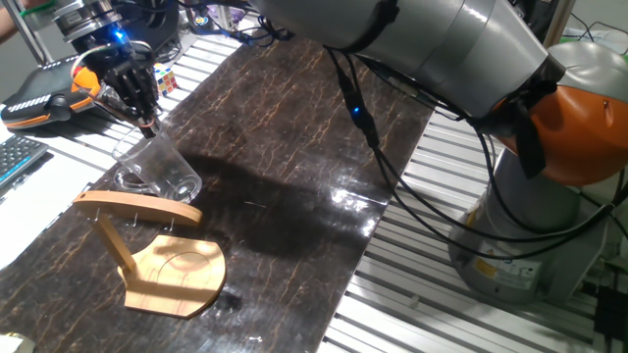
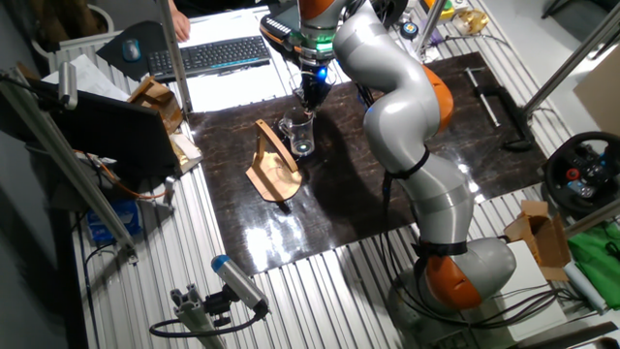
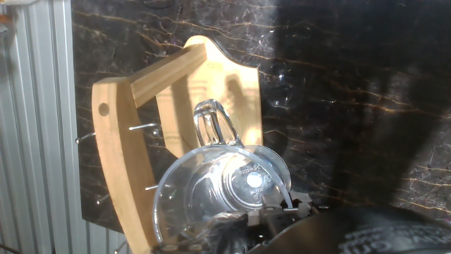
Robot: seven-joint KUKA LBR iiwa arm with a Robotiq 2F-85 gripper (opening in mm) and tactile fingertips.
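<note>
A clear glass mug (image 1: 162,169) hangs tilted from my gripper (image 1: 149,129), which is shut on its rim. In the wrist view the mug's open mouth faces the camera, and its handle (image 3: 215,121) points toward the wooden mug rack (image 3: 116,141). The dark fingers (image 3: 282,215) meet the rim at the bottom of that view, partly hidden by glare. From the second exterior view, the mug (image 2: 301,138) is close beside the rack (image 2: 274,180). The rack has a flat base, a slanted post and a curved top bar with several thin metal hooks (image 3: 144,127).
The dark marbled board (image 1: 294,176) is clear to the right of the rack. Beyond its far left edge lie an orange-and-black case (image 1: 54,96), a small puzzle cube (image 1: 165,78) and a keyboard (image 2: 208,58). A person's hand (image 2: 181,27) shows at the back.
</note>
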